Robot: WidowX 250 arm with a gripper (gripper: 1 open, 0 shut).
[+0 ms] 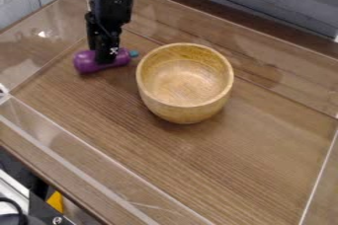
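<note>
The black gripper [107, 43] reaches down from the top of the camera view, its tips low over a purple eggplant-like object [95, 63] on the wooden table. The tips overlap the object's upper part in the view; whether they touch or grip it, and how far apart they are, is unclear.
A large tan bowl [185, 76] sits just right of the purple object. The wooden table [224, 170] is clear at the front and right. Its left edge, with dark cables and a small yellow item, is at the lower left.
</note>
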